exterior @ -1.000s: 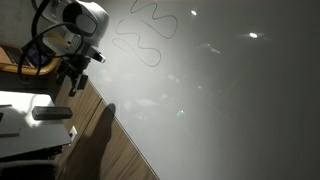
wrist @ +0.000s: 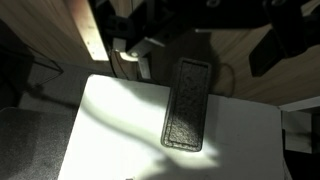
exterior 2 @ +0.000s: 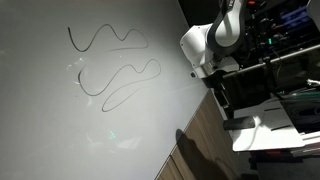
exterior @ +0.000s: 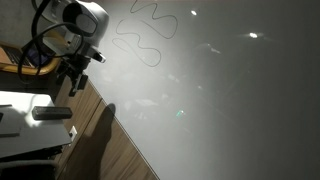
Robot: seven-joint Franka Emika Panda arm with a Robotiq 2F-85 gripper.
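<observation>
A dark, oblong block that looks like a whiteboard eraser lies on a white surface, its far end reaching the surface's edge in the wrist view. Both exterior views show the same eraser near the edge of that white surface. My gripper is open and apart from the eraser, a little above it. In the wrist view one dark finger shows at the right, with nothing held. Two thin wavy lines are drawn on the large whiteboard.
A wood-look strip runs along the whiteboard's edge, with the arm's shadow across it. Cables loop around the arm. The board's face is otherwise clear, with bright light reflections.
</observation>
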